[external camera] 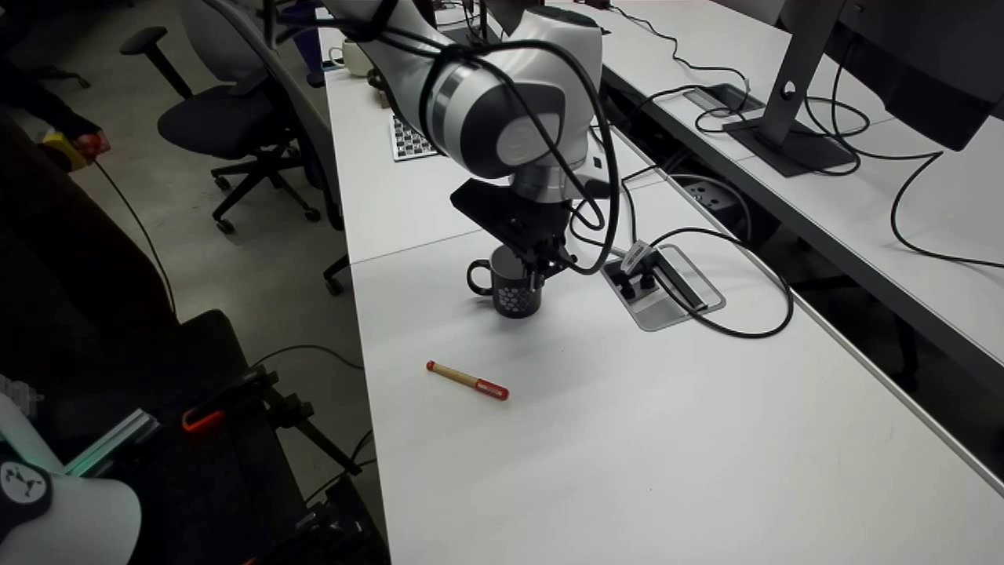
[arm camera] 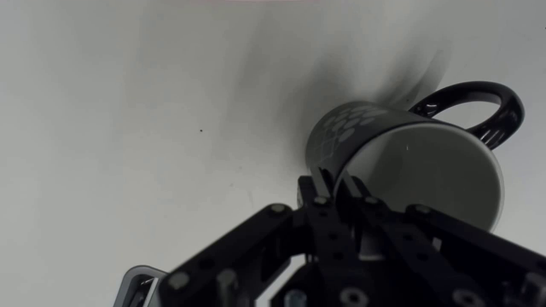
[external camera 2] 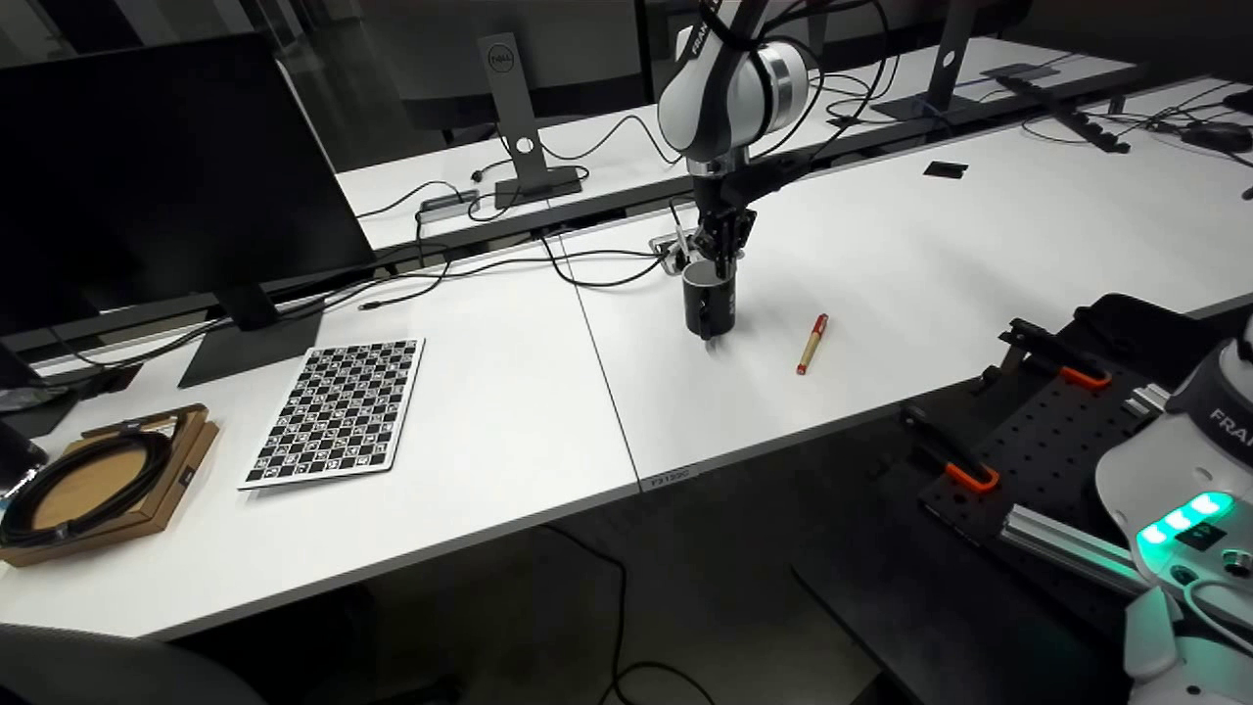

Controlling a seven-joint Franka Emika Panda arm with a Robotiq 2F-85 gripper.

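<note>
A dark mug (external camera: pixel 517 293) with a pale honeycomb pattern stands upright at the white table, its handle toward the left in exterior view 1. Whether its base touches the tabletop or hangs just above it, I cannot tell. My gripper is shut on the mug's rim from above, one finger inside the pale interior and the other outside against the wall. From the other side, exterior view 2 shows the same mug (external camera 2: pixel 710 307) below the gripper (external camera 2: pixel 723 268). A red and tan marker (external camera: pixel 467 380) lies on the table in front of the mug.
A metal cable outlet (external camera: pixel 663 287) with plugs and a looping black cable is right of the mug. A checkered board (external camera 2: pixel 337 411) and a cardboard tray (external camera 2: pixel 106 482) sit farther along the desks. The table's near part is bare.
</note>
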